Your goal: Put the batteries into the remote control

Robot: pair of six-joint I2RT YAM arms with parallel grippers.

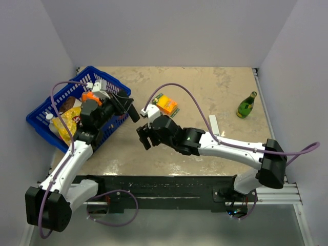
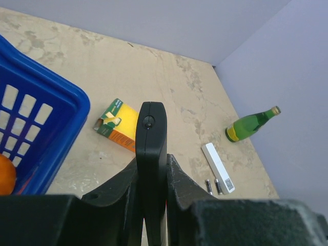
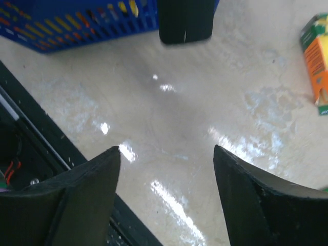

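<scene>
A slim black remote control [image 1: 133,113] is in the grasp of my left gripper [image 1: 122,102], by the basket's right corner. The left wrist view has the remote [image 2: 151,148] upright between the fingers. Below and right of its free end in the top view is my right gripper [image 1: 147,144], open. The right wrist view shows only bare tabletop between its spread fingers, with the remote's dark end [image 3: 185,23] apart from them. Two small batteries [image 2: 208,186] lie on the table beside a long white box. The remote's battery compartment cannot be made out.
A blue basket [image 1: 123,87] full of packages stands at the left. An orange and yellow box [image 1: 166,104] lies mid-table. The white box [image 1: 214,125] and a green bottle [image 1: 246,106] are to the right. The back of the table is clear.
</scene>
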